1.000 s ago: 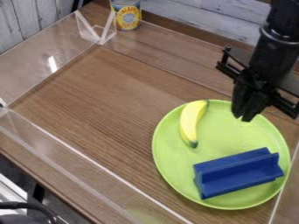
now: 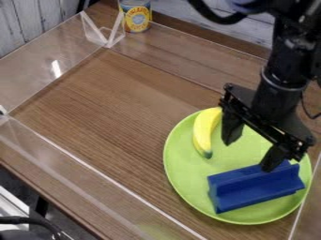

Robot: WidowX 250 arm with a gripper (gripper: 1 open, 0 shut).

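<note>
My black gripper (image 2: 251, 132) is low over the right half of a green plate (image 2: 193, 183), its fingers open and pointing down. One finger reaches near a yellow banana (image 2: 202, 137) on the plate's left, the other near the top of a blue block (image 2: 251, 190) at the plate's front. Whether either touches is unclear.
A can (image 2: 134, 14) stands at the back left beside a clear plastic piece (image 2: 101, 28). Bare wooden tabletop fills the left and middle. A wall runs along the back.
The gripper has come down and forward over the plate, closer to the blue block. The banana and block look unmoved.
</note>
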